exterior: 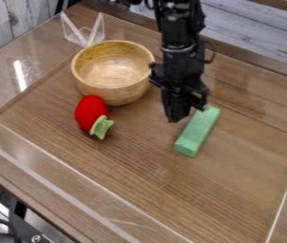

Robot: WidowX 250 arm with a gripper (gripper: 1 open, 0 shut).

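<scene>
My black gripper [185, 106] hangs over the middle of the wooden table, just above and left of a light green block [197, 131], apart from it. Its fingers are dark and small; how far open they are is hard to tell, and I see nothing held. A red strawberry-like toy with a green end [90, 114] lies at the left, below a yellow wooden bowl [110, 69].
A white wire-like object [83, 28] stands at the back left. Raised edges and a white slatted surface border the table at the back. The front and right of the table [146, 190] are clear.
</scene>
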